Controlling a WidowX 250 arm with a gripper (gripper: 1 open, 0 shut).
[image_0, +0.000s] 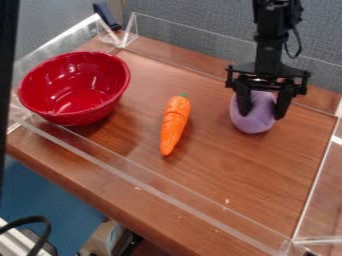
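My black gripper (263, 90) reaches down from the top right, its fingers around a purple, rounded object (253, 117), likely an eggplant, resting on the wooden table (221, 190). I cannot tell whether the fingers are closed on it. An orange carrot (174, 124) lies to the left of the gripper, and a red bowl (74, 88) stands at the far left.
Clear plastic walls edge the table, with one at the right (323, 200). The front and middle right of the table are bare. A dark cable and some items lie beyond the table's lower-left edge.
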